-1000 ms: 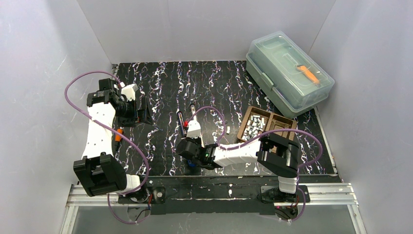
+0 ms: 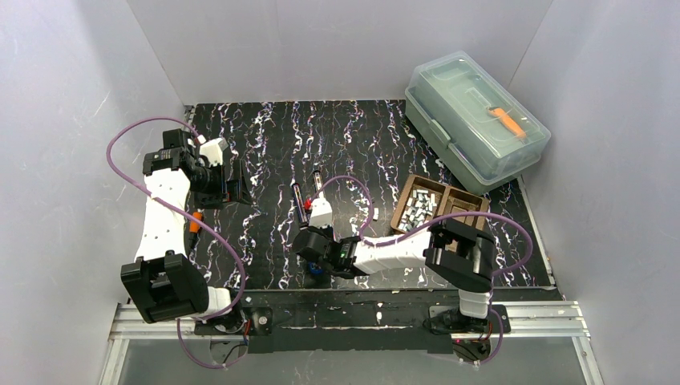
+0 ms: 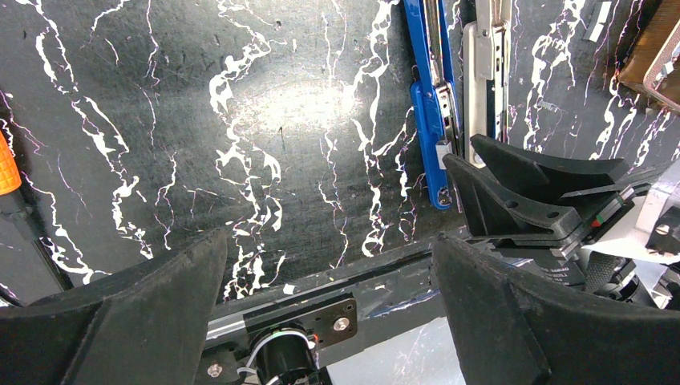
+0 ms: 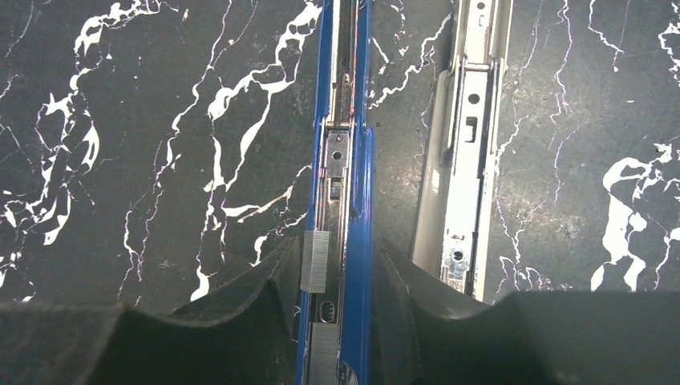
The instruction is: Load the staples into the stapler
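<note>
In the right wrist view, the opened blue stapler [image 4: 361, 200] runs up the middle. A short grey staple strip [image 4: 315, 261] rests off-centre against its left rim, slightly tilted, beside the channel. My right gripper is open, its fingers apart on both sides of the stapler. Lower down is another grey ribbed piece [image 4: 324, 353]; whether it is a second strip or a reflection, I cannot tell. The left wrist view also shows the strip [image 3: 443, 152] on the blue stapler [image 3: 429, 112]. My left gripper stands open and empty, away from the stapler.
A beige stapler [image 4: 465, 176], also opened, lies just right of the blue one. A brown tray [image 2: 439, 204] with staple pieces and a green lidded box [image 2: 477, 120] stand at right. An orange-handled tool [image 3: 8, 168] lies at left. The table's back middle is clear.
My right gripper has shifted slightly. The left arm stays still.
</note>
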